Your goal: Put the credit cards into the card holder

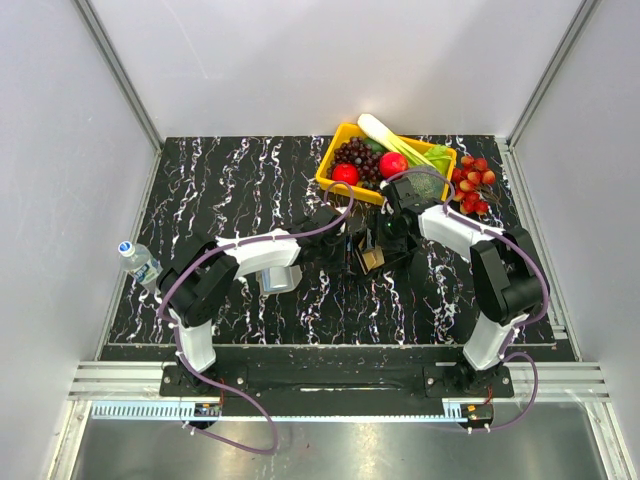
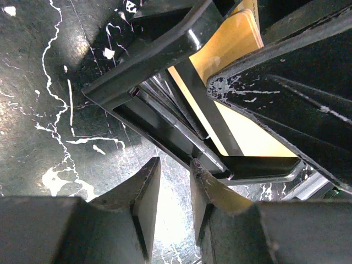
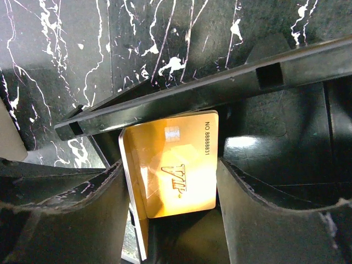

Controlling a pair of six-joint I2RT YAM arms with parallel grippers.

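Observation:
Gold credit cards (image 3: 192, 148), the front one bearing a chip and number, stand in the black card holder (image 3: 192, 104). In the top view, the cards (image 1: 372, 260) show as a small gold patch between the two arms; most of the holder is hidden there. My right gripper is open, its fingers on either side of the cards. My left gripper is part open and empty, its tips close to the holder's edge (image 2: 253, 171). The left wrist view also shows gold cards (image 2: 234, 47) inside the holder, partly covered by a dark finger of the right arm.
A yellow basket (image 1: 322, 178) of fruit and vegetables stands behind the right arm, with red fruits (image 1: 472, 185) beside it. A pale box (image 1: 279, 279) lies near the left forearm. A water bottle (image 1: 139, 263) stands at the left edge. The front of the table is clear.

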